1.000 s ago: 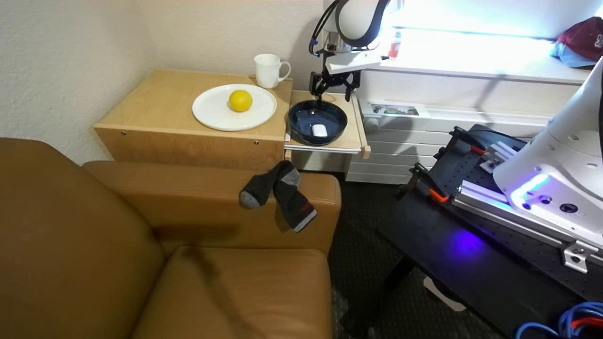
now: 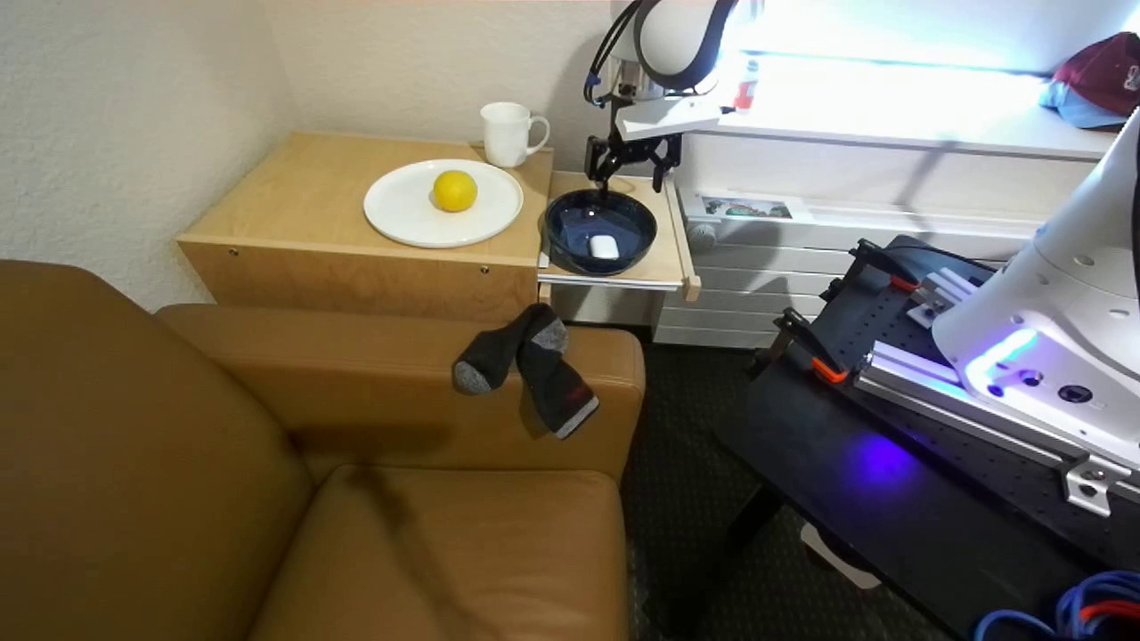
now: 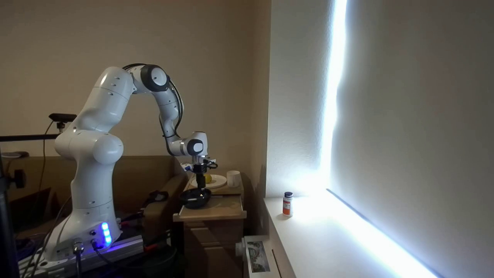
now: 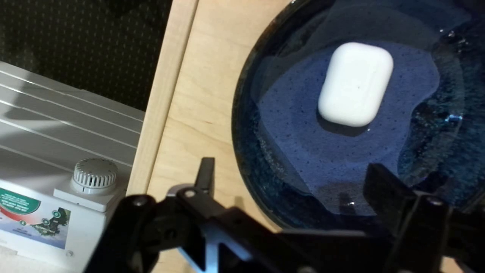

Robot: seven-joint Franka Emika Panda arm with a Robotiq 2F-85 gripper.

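Note:
Inside the dark blue bowl (image 2: 556,237) lies a small white rounded case (image 2: 604,247), on the bowl's floor. The bowl rests on the pulled-out wooden shelf. My gripper (image 2: 632,183) is open above the bowl's back rim, fingers pointing down and nothing between them. In the wrist view the white case (image 4: 355,84) is apart from my gripper; one finger (image 4: 207,175) is outside the bowl's rim and the other appears over its inside. How high the fingertips are above the rim, I cannot tell.
A white plate (image 2: 401,219) with a yellow ball-like fruit (image 2: 455,190) and a white mug (image 2: 505,135) stand left of the bowl. Dark socks (image 2: 550,374) lie on the sofa arm (image 2: 321,342). A radiator (image 2: 802,267) is beyond the shelf's right edge.

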